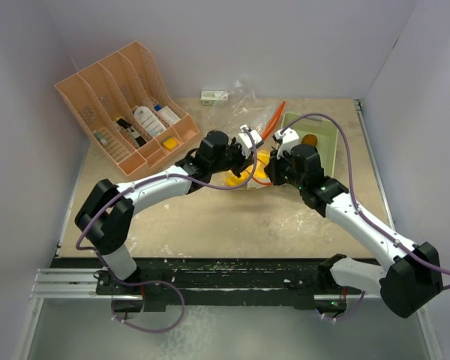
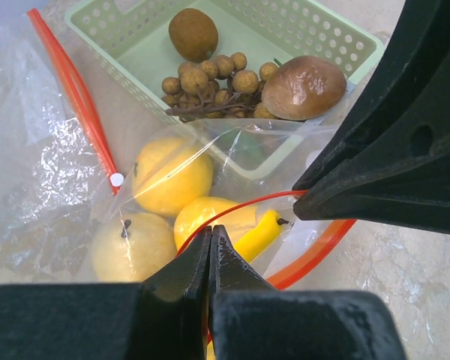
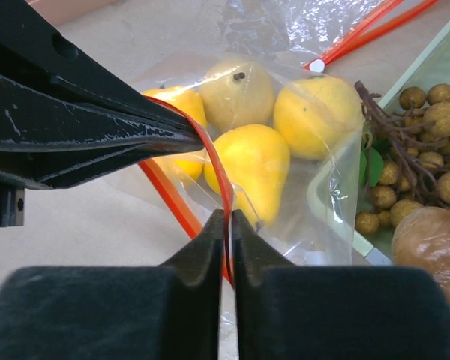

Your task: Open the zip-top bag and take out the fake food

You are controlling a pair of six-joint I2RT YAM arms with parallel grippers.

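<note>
A clear zip top bag (image 2: 97, 217) with a red zip and yellow fake fruit (image 3: 247, 172) inside lies between the grippers in the centre. My left gripper is shut at the bag's mouth, the thin red zip running at its fingertips. My right gripper is at the opposite side of the mouth, its fingertips close together around the thin red zip; whether it grips it I cannot tell. In the left wrist view the zip stretches between both grippers.
A green basket with potato, mushroom and berry-like items stands behind the bag to the right. An orange organiser (image 1: 105, 97) sits at back left. Another clear bag lies at the back. The front table is clear.
</note>
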